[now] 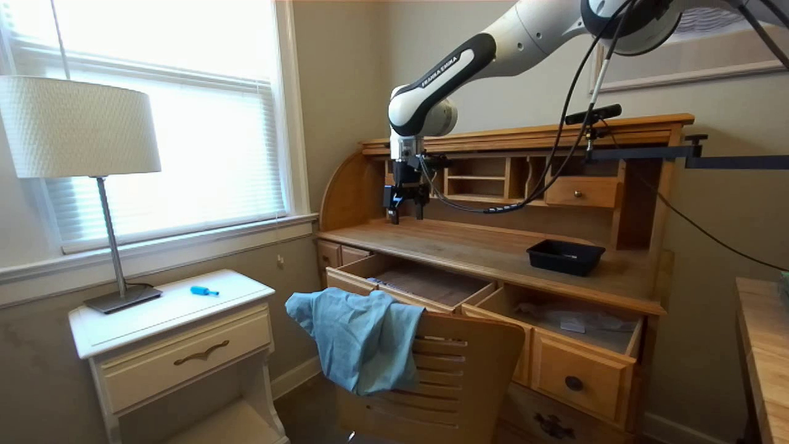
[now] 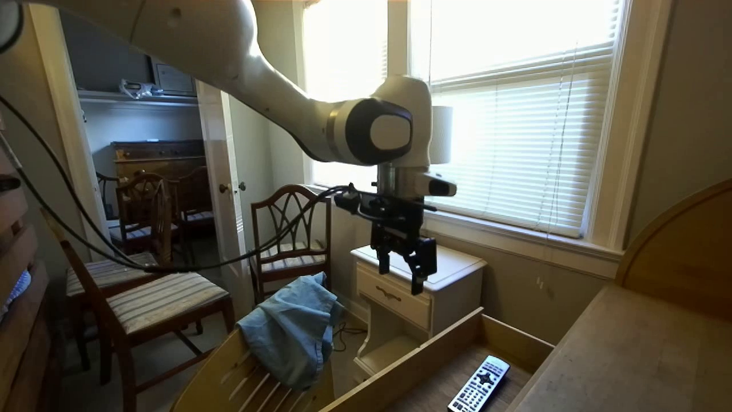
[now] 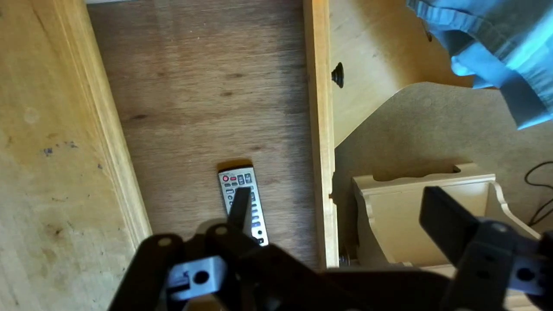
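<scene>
A silver remote control (image 3: 255,207) lies in the open wide desk drawer (image 3: 207,103), partly covered by one of my fingers in the wrist view. From the second exterior view, the same remote (image 2: 480,385) rests on the drawer floor. My gripper (image 1: 407,216) hangs above the drawer, pointing down, its fingers apart with nothing between them. In the wrist view the fingers (image 3: 239,207) straddle the drawer's front wall (image 3: 322,155), well above it.
A black tray (image 1: 566,258) sits on the desk top. A second drawer (image 1: 584,325) on the right stands open with plastic inside. Blue cloth (image 1: 362,337) drapes over a chair (image 1: 473,355). A blue marker-like item (image 1: 204,291) lies on the white nightstand (image 1: 177,303).
</scene>
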